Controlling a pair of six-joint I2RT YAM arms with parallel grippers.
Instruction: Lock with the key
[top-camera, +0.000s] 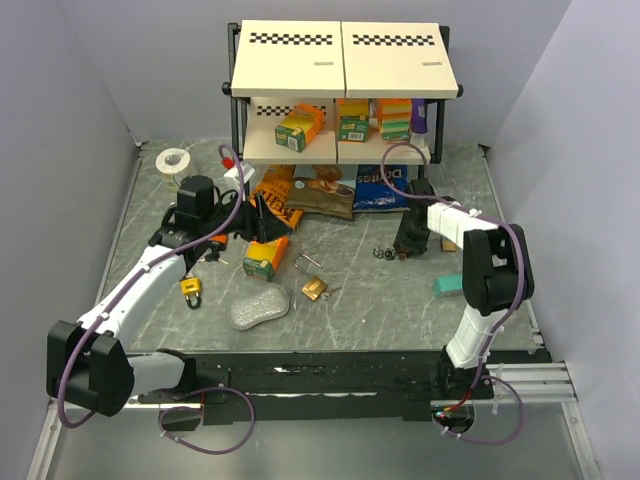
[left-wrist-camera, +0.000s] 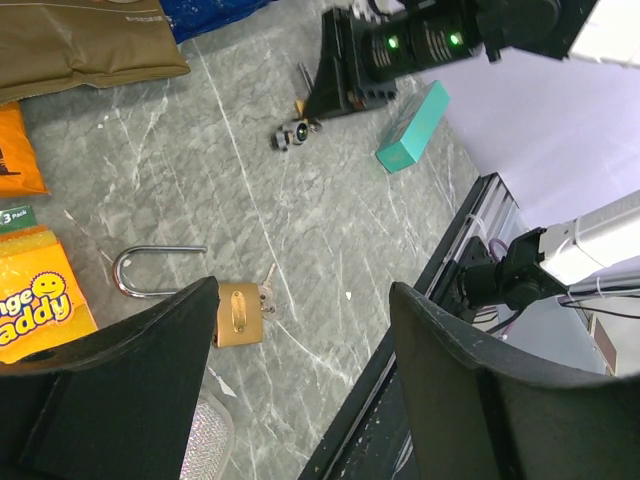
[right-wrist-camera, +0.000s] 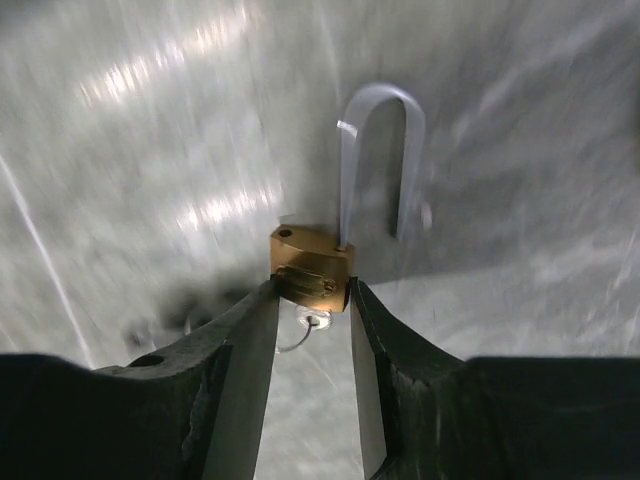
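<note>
A brass padlock (top-camera: 314, 288) with open shackle and a key (top-camera: 332, 291) beside it lie mid-table; the left wrist view shows them (left-wrist-camera: 238, 314) too, below my left gripper, which hangs open and empty. My right gripper (top-camera: 403, 250) is low at the table's right, by a small toy robot. In the right wrist view a brass padlock (right-wrist-camera: 310, 258) with a raised shackle sits at the fingertips of my right gripper; I cannot tell whether it is gripped. A small ring (right-wrist-camera: 313, 320) hangs below it.
Snack bags (top-camera: 320, 195) and a shelf with boxes stand at the back. A yellow padlock (top-camera: 190, 291) and a clear oval dish (top-camera: 258, 306) lie left, a teal box (top-camera: 448, 285) right. The front middle is fairly clear.
</note>
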